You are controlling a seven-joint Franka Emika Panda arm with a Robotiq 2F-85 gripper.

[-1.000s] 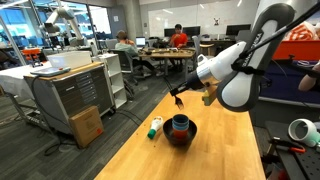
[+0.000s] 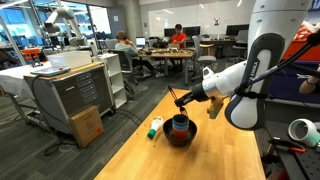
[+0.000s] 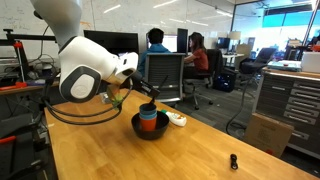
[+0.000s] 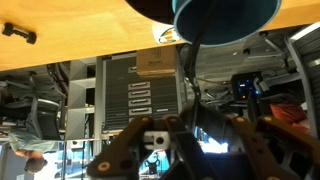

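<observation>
A blue cup (image 2: pixel 180 120) with a red-orange band stands upright in a black bowl (image 2: pixel 169 139) on the wooden table. My gripper (image 2: pixel 194 97) is above and slightly to the right of the cup, shut on a thin black utensil (image 2: pixel 175 97). In exterior view 2 the utensil's dark lower end (image 3: pixel 148 105) is at the cup's mouth; whether it touches the rim cannot be told. From the wrist, the dark stem (image 4: pixel 190 70) runs from the fingers toward the blue cup (image 4: pixel 222 35), whose rim is partly cut off by the frame edge.
A white-and-green item (image 2: pixel 155 127) lies on the table left of the bowl. A small black object (image 3: pixel 233 161) rests farther along the table. Much of the table (image 2: pixel 125 160) in front is bare. A cardboard box (image 2: pixel 86 126) stands on the floor beyond.
My gripper and the black utensil have come down toward the cup, with the arm moving slightly lower. The cup and bowl have stayed in place.
</observation>
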